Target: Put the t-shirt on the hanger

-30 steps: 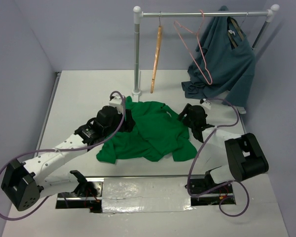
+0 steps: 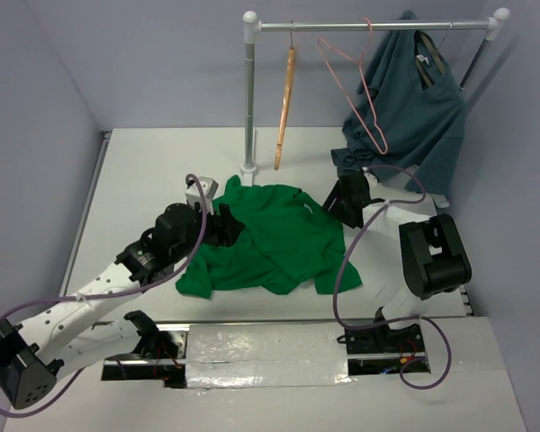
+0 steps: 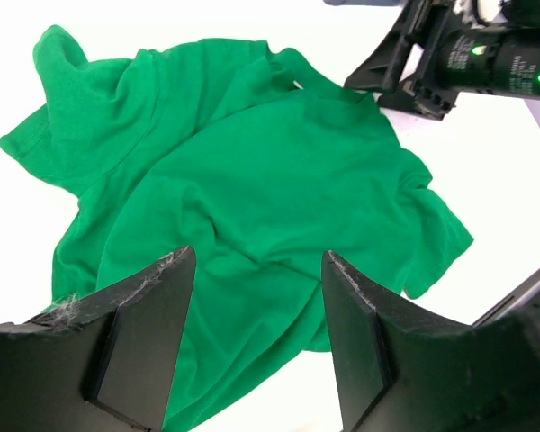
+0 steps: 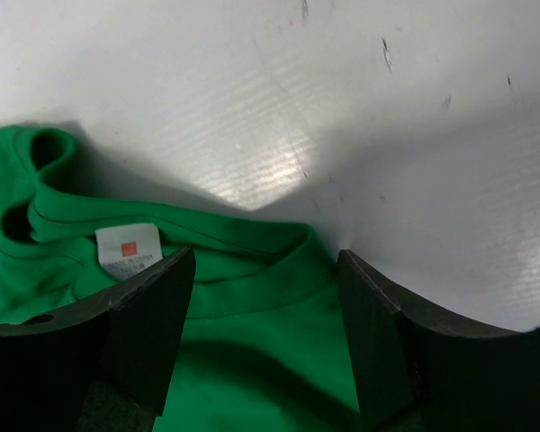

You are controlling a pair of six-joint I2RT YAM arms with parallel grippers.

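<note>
The green t shirt [image 2: 279, 243] lies crumpled on the white table, sleeves spread, with a small label [image 4: 126, 243] at the collar in the right wrist view. My left gripper hangs open above the left part of the shirt. At the shirt's upper right edge is my right gripper, its fingers apart astride a folded collar edge; whether they touch the cloth I cannot tell. A pink hanger [image 2: 374, 117] and a wooden hanger [image 2: 285, 108] hang from the rail.
The metal rail [image 2: 360, 27] spans the back, with a dark teal garment [image 2: 405, 108] hung at the right. Bare table [image 2: 135, 180] lies left of the shirt; walls stand on both sides.
My right arm has moved slightly up and left in the top view toward the back of the shirt's edge. My left arm has shifted slightly left. The shirt looks unchanged.
</note>
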